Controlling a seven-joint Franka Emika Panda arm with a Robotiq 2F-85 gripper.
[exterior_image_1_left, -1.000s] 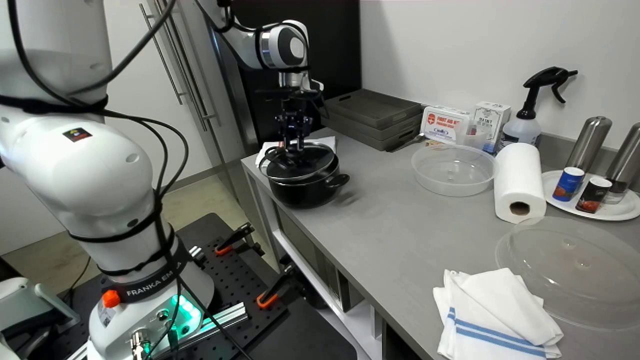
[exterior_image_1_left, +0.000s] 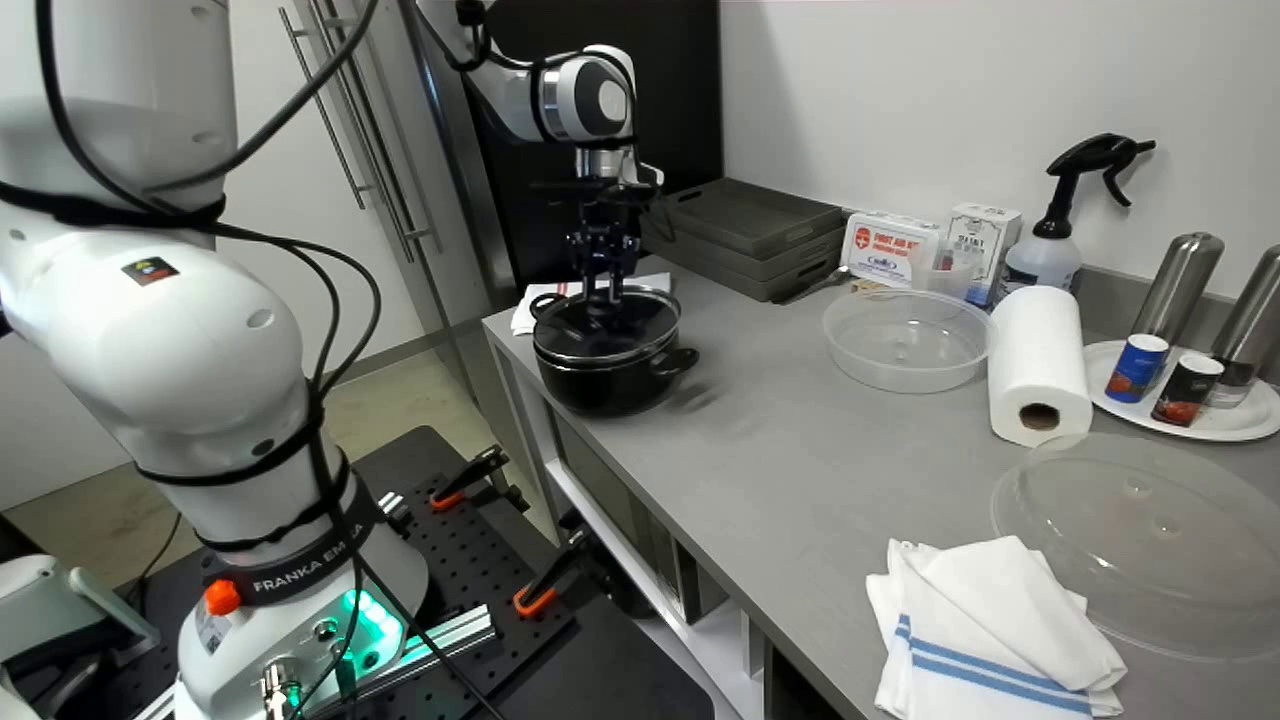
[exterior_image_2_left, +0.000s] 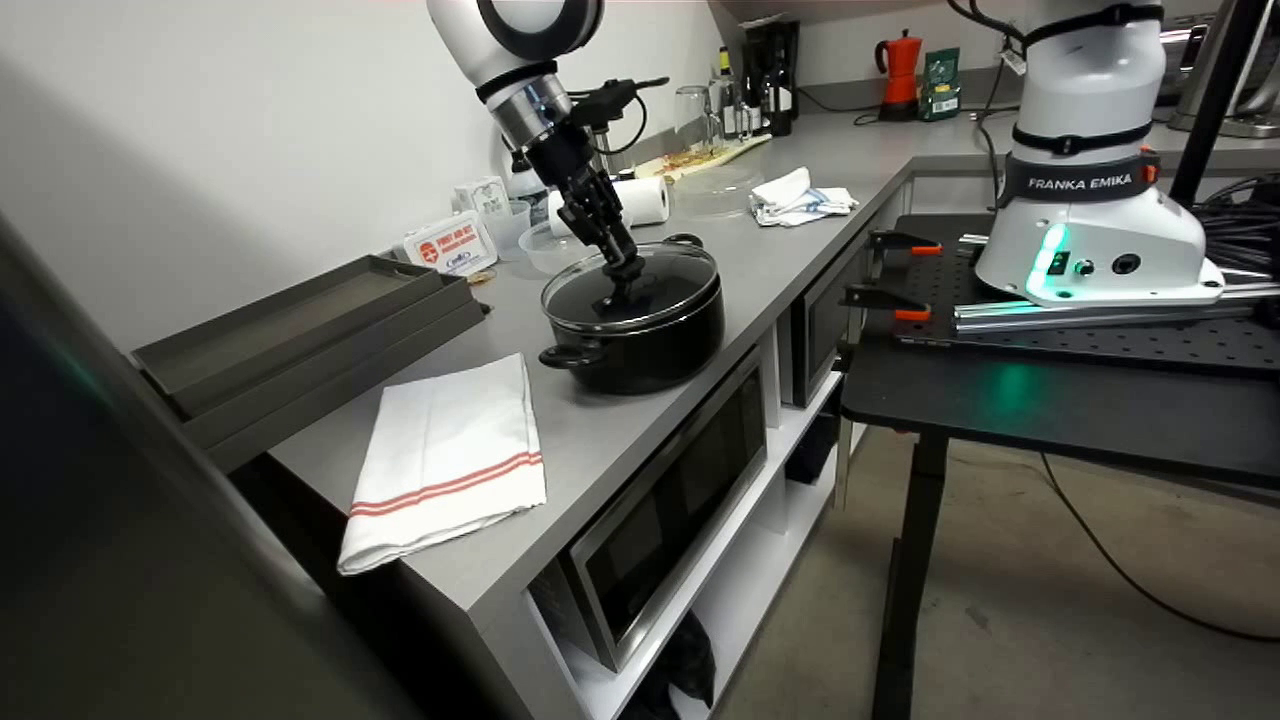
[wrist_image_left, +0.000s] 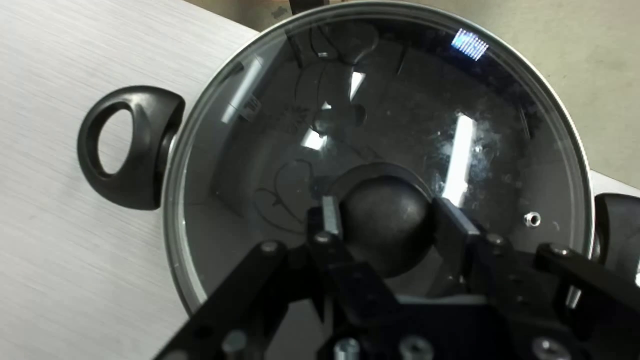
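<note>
A black pot (exterior_image_1_left: 609, 390) with two side handles stands near the counter's far end, close to its front edge. Its glass lid (exterior_image_2_left: 675, 278) lies over the pot's opening, rim against rim as far as shows. In the wrist view the round black knob (wrist_image_left: 387, 219) at the lid's middle sits between the two fingers of my gripper. From exterior view 1 the gripper (exterior_image_1_left: 606, 294) points straight down onto the lid (exterior_image_1_left: 642, 314), shut on the knob.
A red-striped towel (exterior_image_2_left: 444, 462) lies beside the pot, and dark stacked trays (exterior_image_1_left: 750, 234) stand against the wall. Farther along are a clear bowl (exterior_image_1_left: 906, 342), a paper roll (exterior_image_1_left: 1040, 366) and a blue-striped towel (exterior_image_1_left: 990, 630). The counter's middle (exterior_image_1_left: 792, 444) is clear.
My gripper and the lid have shifted right in exterior view 1. The lid sat off to the left and a little higher before; now it lines up with the pot, which stayed put.
</note>
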